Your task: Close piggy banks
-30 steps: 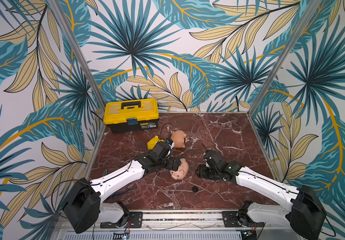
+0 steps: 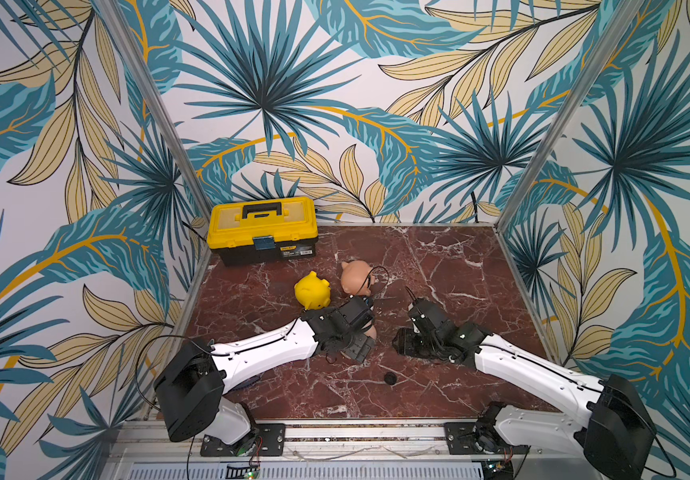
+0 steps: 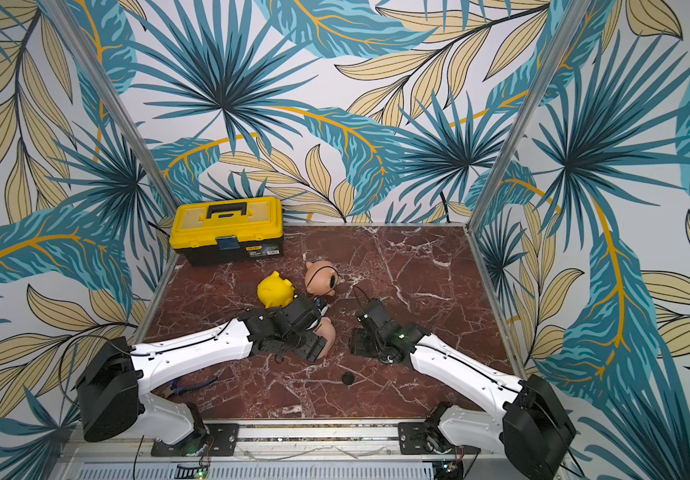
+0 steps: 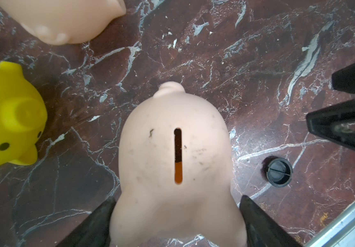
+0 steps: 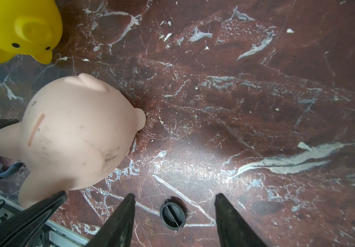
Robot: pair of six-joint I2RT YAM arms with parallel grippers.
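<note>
A pale pink piggy bank (image 4: 177,164) stands upright, coin slot up, under my left arm. My left gripper straddles its ear end, one finger on either side; whether they press on it I cannot make out. Beside the pig a small black round cap (image 5: 172,214) lies on the table. My right gripper is open above this cap, with its fingers apart and nothing held. A yellow piggy bank (image 2: 313,289) and a peach piggy bank (image 3: 320,277) rest farther back; the peach one shows a dark round patch on its end.
A yellow and black toolbox (image 2: 262,232) fills the back left corner. Blue-handled pliers (image 3: 193,385) lie near the left arm's base. The right and back right of the marble-patterned table (image 2: 473,264) are clear.
My left gripper has moved right, from beside the pink pig to over it, covering most of it in the top left view. The right arm has barely moved.
</note>
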